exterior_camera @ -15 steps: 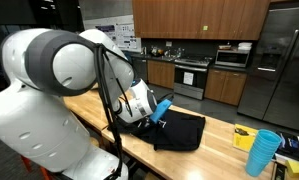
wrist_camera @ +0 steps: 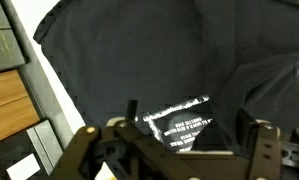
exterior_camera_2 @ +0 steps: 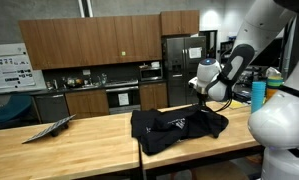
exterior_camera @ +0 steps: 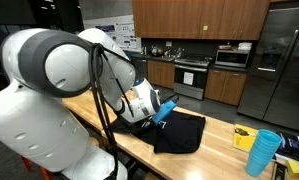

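Note:
A black garment (exterior_camera: 187,132) lies spread and rumpled on the wooden table. In the wrist view, the dark cloth (wrist_camera: 119,55) fills most of the picture, and a block of white print (wrist_camera: 177,124) shows on it. My gripper points down over the cloth with its fingers well apart. Only cloth shows beneath and between them, and folds rise near the right-hand finger (wrist_camera: 245,128). From the side, the gripper (exterior_camera_2: 202,98) is close above the garment (exterior_camera_2: 169,127); whether the fingertips touch it is hidden.
At the right of the table stand a stack of blue cups (exterior_camera: 262,153) and a yellow item (exterior_camera: 245,137) among other small objects. Bare wood (exterior_camera_2: 69,150) stretches away on the far side of the garment. Kitchen cabinets line the back.
The garment looks much the same.

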